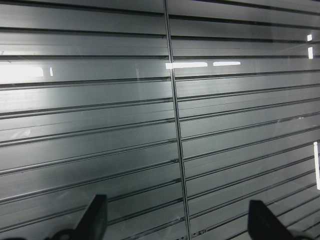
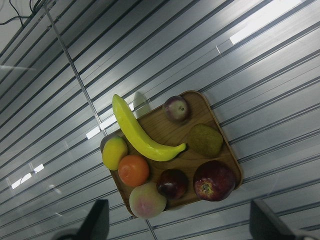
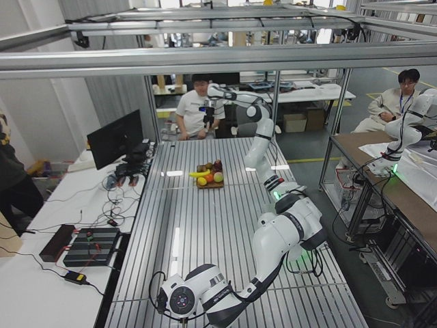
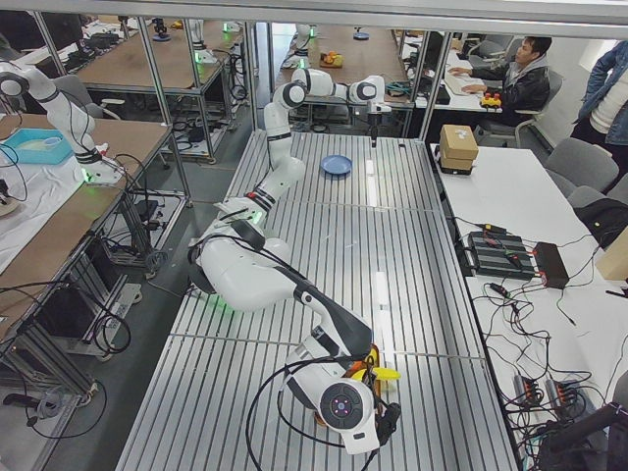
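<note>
A wooden tray (image 2: 158,125) holds a banana (image 2: 142,139), orange (image 2: 133,170), peach (image 2: 147,200), mango (image 2: 114,152), red apple (image 2: 214,180) and several other fruits. In the right wrist view my right gripper is open above the tray, its fingertips at the bottom edge, nothing between them. The camera left view shows it raised over the table's far part. My left gripper is open over bare slatted table, empty between its fingers. A blue plate (image 4: 336,165) lies near the left arm's end of the table in the camera right view.
The slatted metal table (image 4: 402,255) is mostly clear. A side table with a monitor (image 3: 115,137), boxes and cables runs along one side. Metal frame posts stand around it, and people sit or stand beyond.
</note>
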